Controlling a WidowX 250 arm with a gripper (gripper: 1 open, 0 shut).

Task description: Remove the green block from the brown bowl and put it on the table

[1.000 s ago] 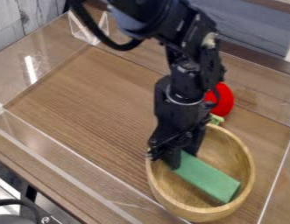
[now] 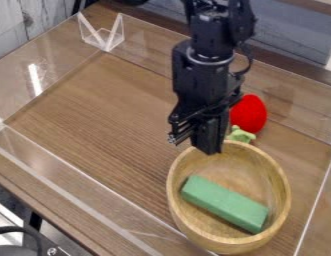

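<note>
The green block [image 2: 225, 204] lies flat inside the brown bowl [image 2: 185, 223], in the lower right of the camera view. My gripper [image 2: 195, 143] is above and behind the bowl's far rim, clear of the block. Its fingers are shut, with nothing held between them. The black arm covers part of the table behind.
Behind the bowl, close to the arm's right side, is a red object [image 2: 248, 111] with a green part [image 2: 240, 134]. A clear plastic corner piece stands at the back left. The wooden table [image 2: 88, 130] is bare to the left. Black cables lie at the lower-left edge.
My gripper closed at one end of the green block in the brown bowl but didn't get hold of it. My gripper has risen from the bowl and moved back, away from the green block. The block stays in the bowl, and more of it is uncovered.
</note>
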